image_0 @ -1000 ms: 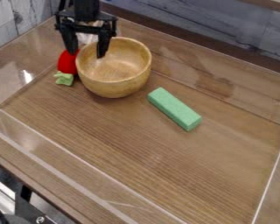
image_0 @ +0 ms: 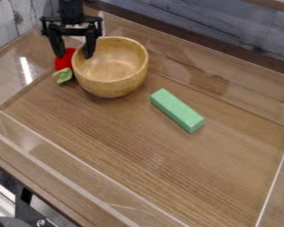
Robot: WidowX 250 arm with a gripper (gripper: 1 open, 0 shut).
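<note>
My gripper (image_0: 72,44) is open at the top left, above a red object (image_0: 61,59) with a green part (image_0: 65,75) at its lower end, which lies just left of a yellow-brown bowl (image_0: 139,56). Whether the fingers touch the red object is hard to tell at this size.
A light green bar (image_0: 177,108) lies diagonally to the right of centre. The rest of the wooden table (image_0: 142,173) is clear, especially the lower half and right side.
My gripper has moved slightly left over the last second.
</note>
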